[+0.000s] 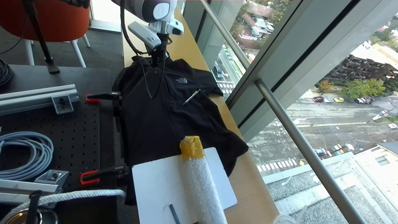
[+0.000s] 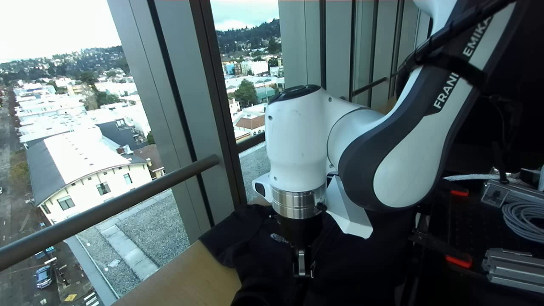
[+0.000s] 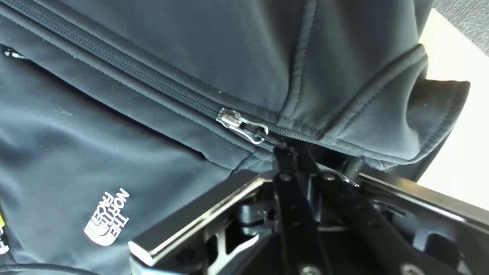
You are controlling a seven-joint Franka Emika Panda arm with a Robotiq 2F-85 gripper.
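Note:
A black jacket (image 1: 149, 123) lies spread on the wooden ledge, front up, its collar at the arm's end. In the wrist view the silver zipper slider (image 3: 229, 117) sits on the main zipper near the collar, teeth joined below it and parted toward the collar. From the slider a dark pull tab (image 3: 274, 140) runs to the tips of my gripper. The gripper is shut on the tab's end; its fingers (image 3: 298, 211) hide the rest. In exterior view 2 the gripper (image 2: 303, 267) points down at the jacket.
A white board (image 1: 160, 186) and a bubble-wrapped roll (image 1: 205, 190) rest over the jacket's hem. A pen (image 1: 191, 97) lies on its chest. Clamps (image 1: 104, 96) line the black table's edge; a railing (image 1: 298, 130) and window run along the other side.

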